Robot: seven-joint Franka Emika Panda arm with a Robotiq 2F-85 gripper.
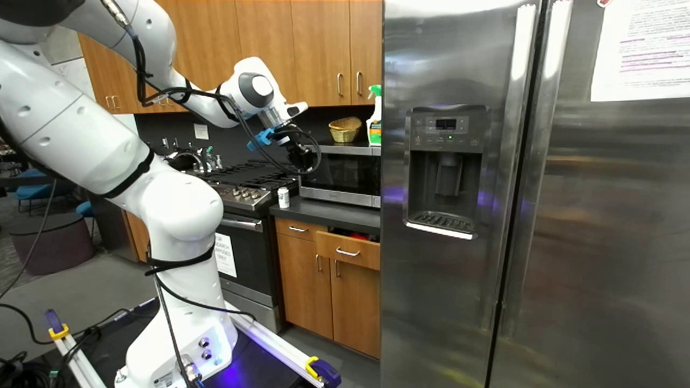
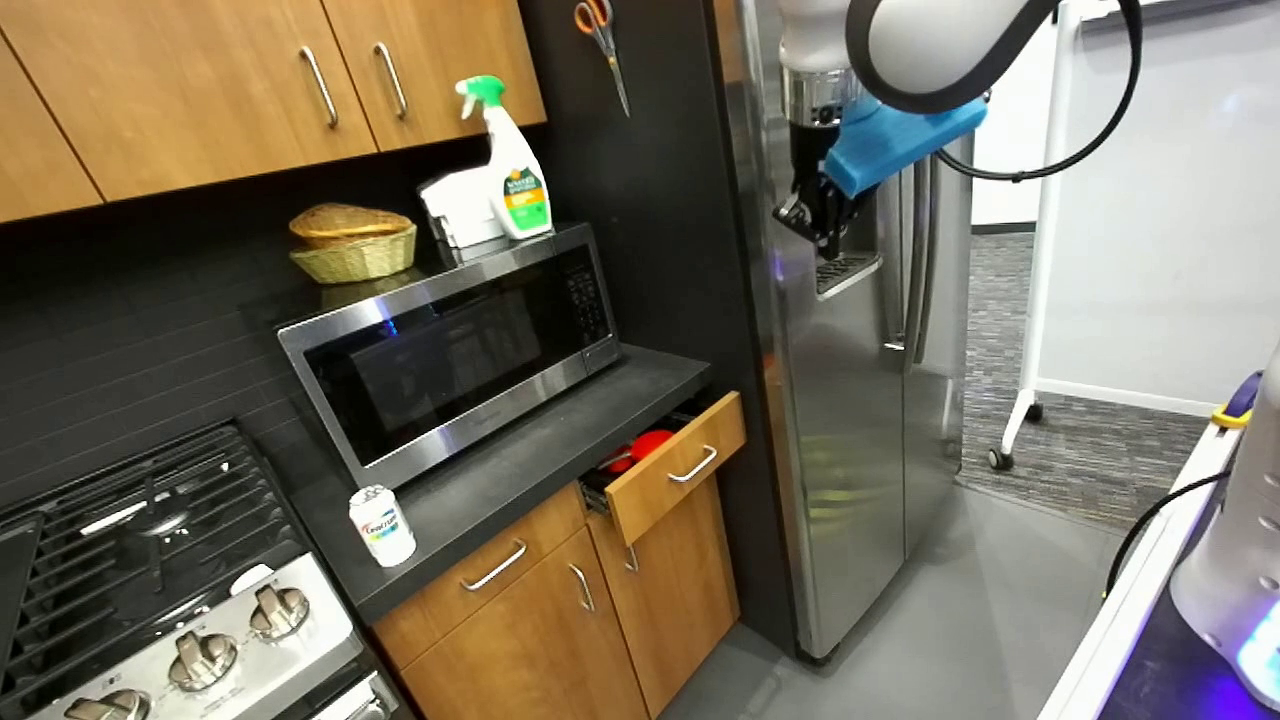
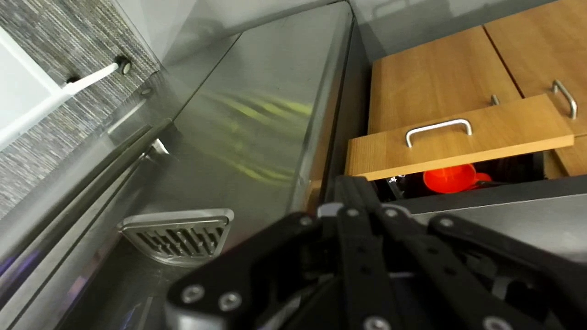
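In the wrist view my gripper is shut, its black fingers together with nothing showing between them. Exterior view 2 has the gripper (image 2: 806, 234) high up in front of the fridge side, well above the counter. A wooden drawer (image 2: 678, 468) under the counter is pulled partway out, apart from the gripper. Inside it lies a red item (image 3: 450, 178), round and cup-like, with a small tab on one side. The drawer's metal handle (image 3: 439, 128) faces outward. A white bottle with a label (image 2: 383, 526) stands upright on the counter beside the stove.
A microwave (image 2: 462, 348) sits on the counter, with a basket (image 2: 354, 258) and a spray bottle (image 2: 518, 180) on top. The steel fridge (image 1: 446, 291) borders the counter. The gas stove (image 2: 144, 516) is on the other side. The counter strip before the microwave is mostly clear.
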